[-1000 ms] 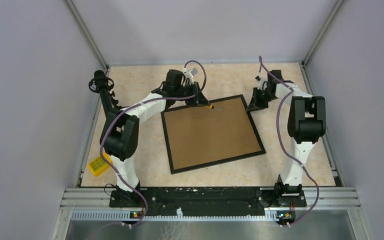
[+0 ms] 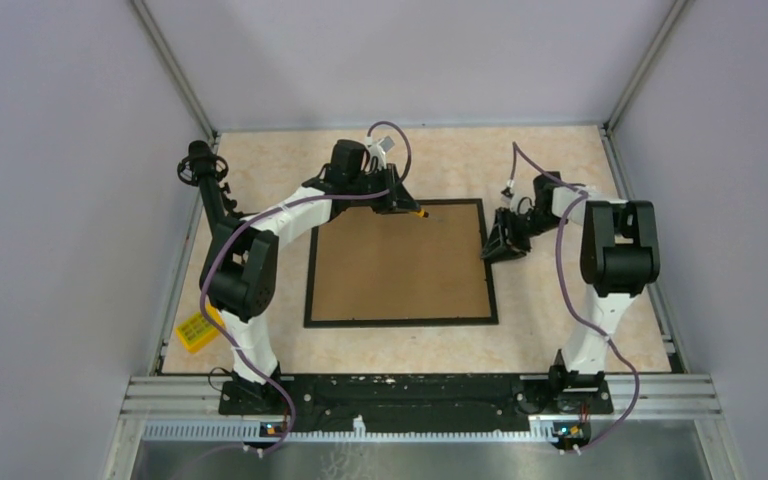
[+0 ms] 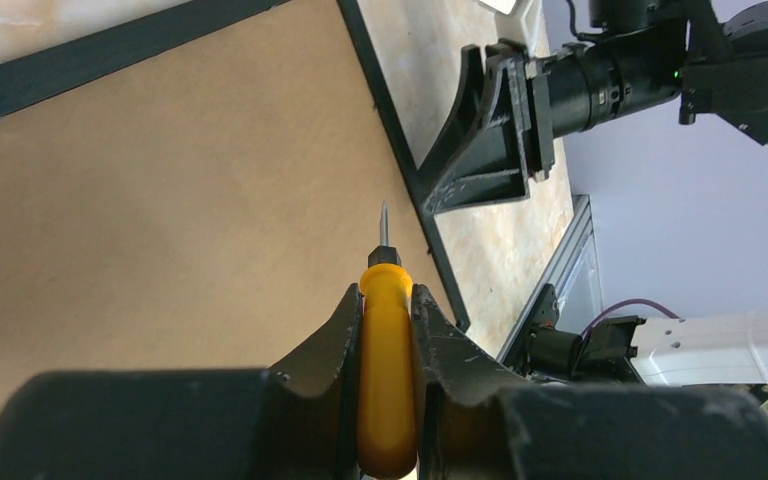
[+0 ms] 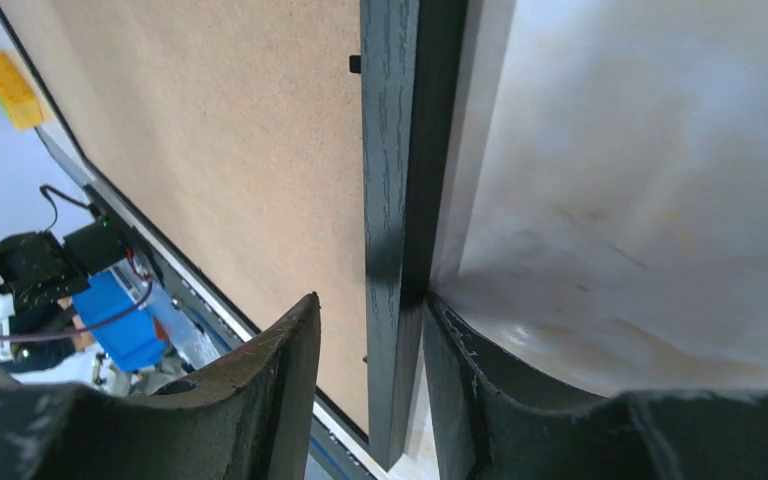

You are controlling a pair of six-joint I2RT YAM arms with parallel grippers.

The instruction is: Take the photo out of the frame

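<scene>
The black picture frame [image 2: 400,321] lies back-side up, its brown backing board [image 2: 396,267] showing, with small dark tabs along the inner edge. My left gripper, over the frame's far edge, is shut on a yellow-handled screwdriver [image 3: 387,360] with a thin metal tip pointing out over the board. My right gripper [image 2: 500,245] is at the frame's right side; in the right wrist view its fingertips [image 4: 442,320] are part open, one over the board and the other against the outer side of the black rail [image 4: 390,200].
A yellow tray [image 2: 196,328] lies at the table's left near corner, beside my left arm. A black stand [image 2: 210,185] rises at the left back. Bare table [image 2: 440,160] shows behind and right of the frame; walls enclose the sides.
The frame has shifted left and turned to lie straighter with the table. My right gripper has moved down along its right side and leftward. The left gripper with the screwdriver is unchanged.
</scene>
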